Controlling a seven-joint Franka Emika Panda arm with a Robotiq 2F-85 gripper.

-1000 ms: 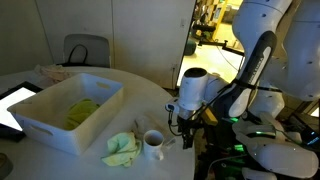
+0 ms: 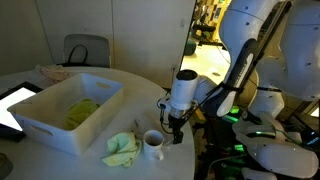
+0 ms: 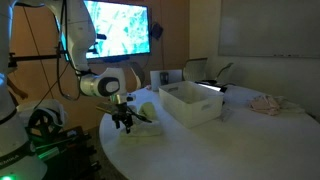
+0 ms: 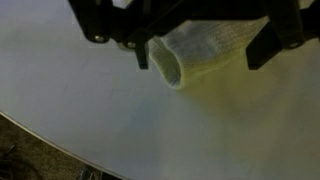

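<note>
A white mug [image 2: 153, 145] stands on the table in exterior view 1, with a pale green cloth [image 2: 122, 150] lying crumpled to its left. My gripper [image 2: 170, 120] is open just right of and behind the mug, low over the table. In the wrist view a pale, yellowish thing [image 4: 205, 52] with a rounded edge shows in the space between the spread fingers; the picture is too dim to tell whether it is cloth or mug. No hold on it shows.
A white open box [image 2: 45, 122] stands on the left with another green cloth [image 2: 83, 112] inside. Behind it, a pinkish cloth [image 2: 55, 73] lies at the table's back. A lit white screen [image 2: 12, 110] is at the far left. A pinkish cloth lies on the far right of the table [image 3: 250, 145] in exterior view 2.
Over the last second my gripper has shifted left, closer to the mug in exterior view 1. The mug, the cloths and the box have stayed in place.
</note>
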